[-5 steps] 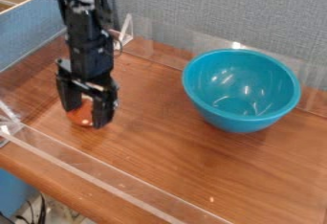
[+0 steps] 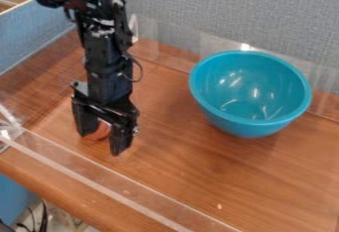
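The black gripper [image 2: 106, 127] is lowered to the wooden table at the left, standing open over a small reddish-orange object [image 2: 94, 128] that is mostly hidden behind its fingers. I cannot tell whether the fingers touch it. A turquoise bowl [image 2: 251, 94] stands on the right side of the table, apart from the gripper.
The wooden table [image 2: 212, 181] is clear in front and between gripper and bowl. A clear acrylic barrier runs along its edges, with a grey textured wall [image 2: 225, 13] behind. A light blue box [image 2: 30, 38] is at the back left.
The gripper has come down lower around the orange object and shifted slightly right, hiding more of it. The bowl has not moved.
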